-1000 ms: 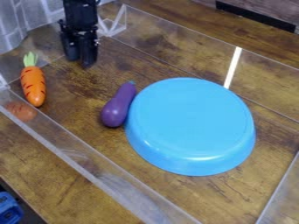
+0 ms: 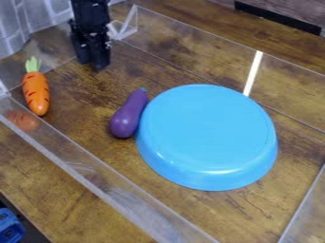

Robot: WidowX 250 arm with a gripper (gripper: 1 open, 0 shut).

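Observation:
The dark robot arm comes down at the top left, with its gripper (image 2: 93,52) low over the wooden floor of a clear-walled tray. Whether it is open or shut is too dark to tell. An orange carrot (image 2: 37,90) with a green top lies at the left, below the gripper. A purple eggplant (image 2: 128,115) lies in the middle, just left of a large upside-down blue round dish or lid (image 2: 207,135). Both vegetables are apart from the gripper.
Clear plastic walls (image 2: 76,171) border the area. A white strip (image 2: 253,72) lies behind the blue piece. Bare wood is free between the gripper and the eggplant and at the upper right. A blue object (image 2: 7,228) shows at the bottom left edge.
The gripper has shifted very slightly at the top left. The carrot, eggplant and blue piece have not moved.

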